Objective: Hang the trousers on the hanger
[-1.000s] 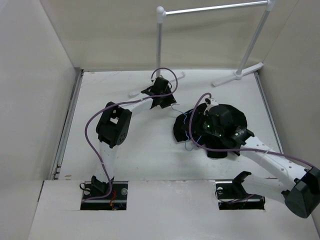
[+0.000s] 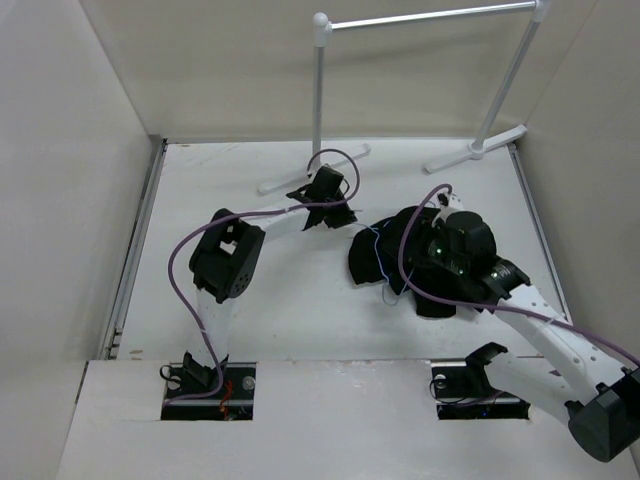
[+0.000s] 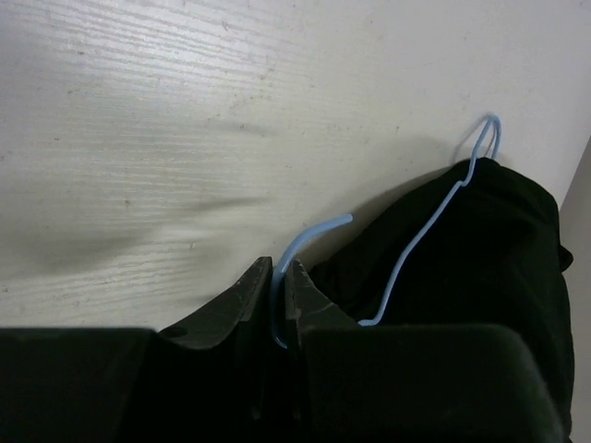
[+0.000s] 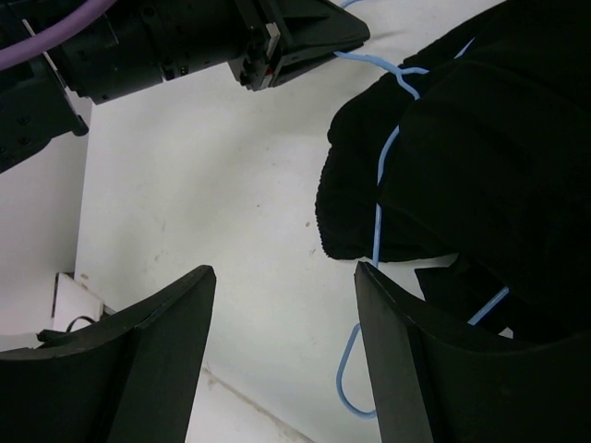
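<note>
The black trousers [image 2: 370, 262] lie bunched on the table, right of centre in the top view. A blue wire hanger [image 2: 384, 263] runs through the cloth; one looped end [image 4: 355, 409] sticks out beyond the trousers in the right wrist view. Its hook [image 3: 305, 238] passes between the fingertips of my left gripper, which look closed around the wire, just left of the trousers. My right gripper is above the trousers with its fingers [image 4: 189, 309] wide apart and nothing between them. In the top view the right arm hides part of the cloth.
A white rack with a horizontal bar [image 2: 430, 16] stands at the back, its feet [image 2: 475, 150] on the table. Purple cables [image 2: 235, 216] run along both arms. Table space [image 2: 290, 300] at the front and left is clear.
The left gripper has come slightly down and right to the hanger's hook, and its fingers have closed in around it. The right arm has shifted to the right over the trousers.
</note>
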